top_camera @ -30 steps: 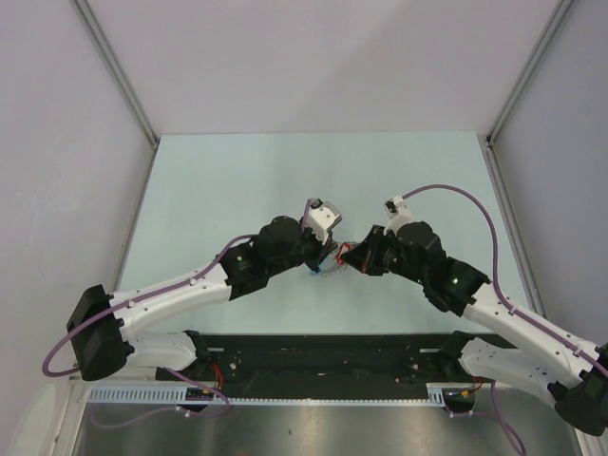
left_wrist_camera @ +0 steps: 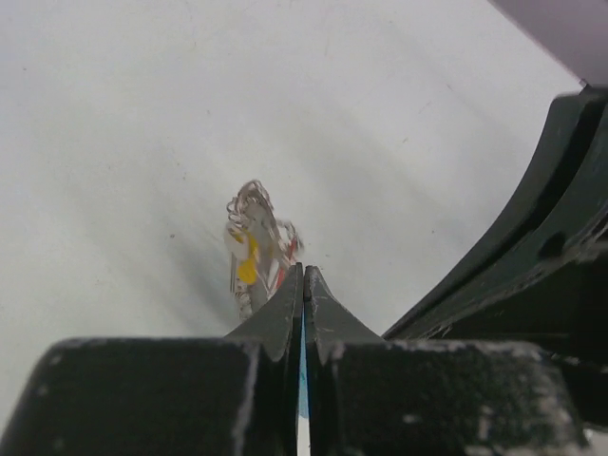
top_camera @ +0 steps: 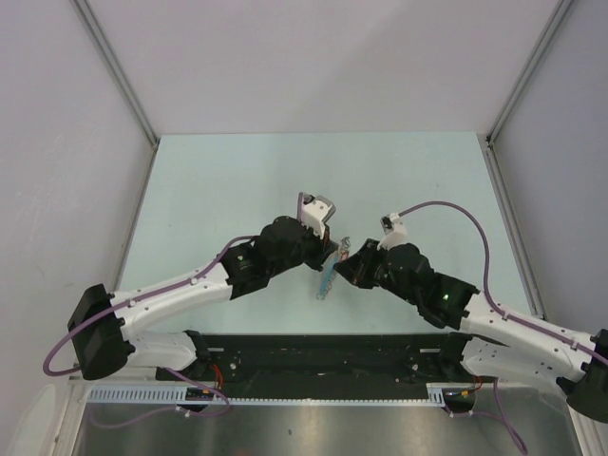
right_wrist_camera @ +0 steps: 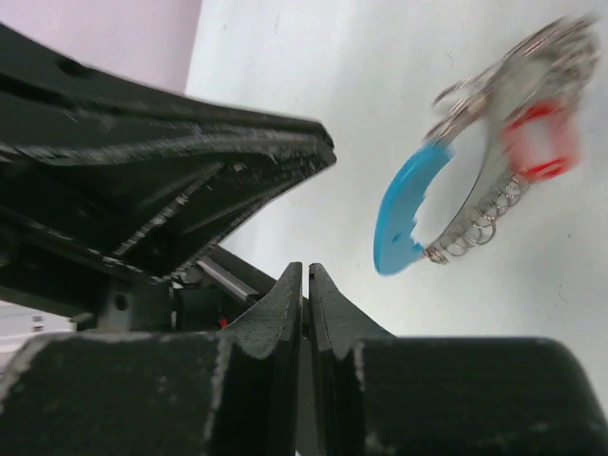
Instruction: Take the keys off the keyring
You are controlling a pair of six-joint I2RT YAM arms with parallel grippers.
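The keyring bunch (top_camera: 337, 266) is in the air between the two grippers, tipped on edge and falling: metal keys and rings, a blue piece, a red piece and, in the left wrist view, a yellow piece (left_wrist_camera: 247, 261). My left gripper is shut, just above and behind the bunch, with nothing showing between its fingertips. My right gripper is beside the bunch; its fingertips appear close together in its wrist view, with nothing visible between them. The other arm's black fingers show at the edge of each wrist view.
The pale table (top_camera: 218, 180) is otherwise clear around both arms. Walls stand at the back and both sides, and a dark strip (top_camera: 313, 361) runs along the front edge.
The bunch has changed orientation, its blue end now toward the lower left. The right arm has shifted slightly toward the front; the left arm has barely moved.
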